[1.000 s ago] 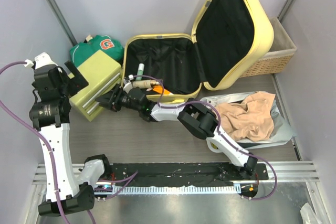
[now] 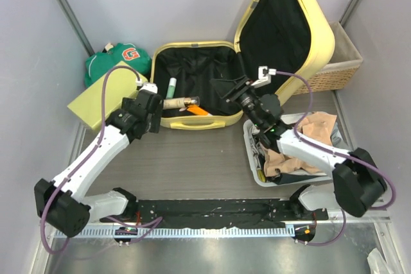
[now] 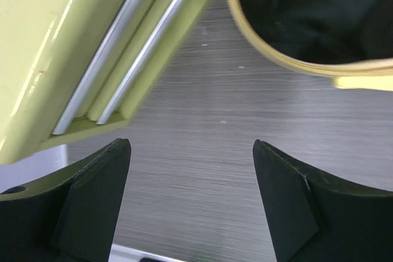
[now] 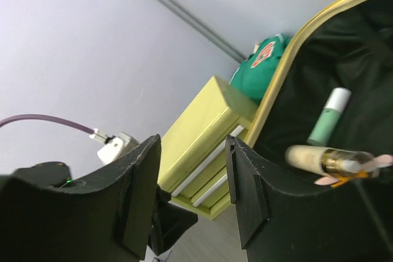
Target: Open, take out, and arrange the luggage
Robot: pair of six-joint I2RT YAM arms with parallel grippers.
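Observation:
The yellow suitcase (image 2: 191, 125) lies open at the back, its lid (image 2: 324, 30) raised on the right. Inside its black-lined base are a beige bottle (image 2: 173, 103), a pale green tube (image 2: 171, 88) with a white cap, and an orange item (image 2: 200, 111). My left gripper (image 2: 142, 112) is over the suitcase's front left corner, between it and the yellow-green box (image 2: 103, 101). Only bare floor shows between its spread fingers in the left wrist view. My right gripper (image 2: 221, 88) hovers over the suitcase's right part. Its fingers (image 4: 249, 194) stand apart and empty.
A green bag (image 2: 115, 62) sits at the back left, behind the box. A grey bin (image 2: 253, 158) with tan cloth (image 2: 314, 129) stands at the right, under my right arm. Behind the lid is a wicker basket (image 2: 337, 72). The floor's front middle is clear.
My left arm has swung right, from left of the box to the suitcase's corner. My right arm has drawn back from the box's front edge, rightward over the suitcase. Suitcase and contents look unmoved.

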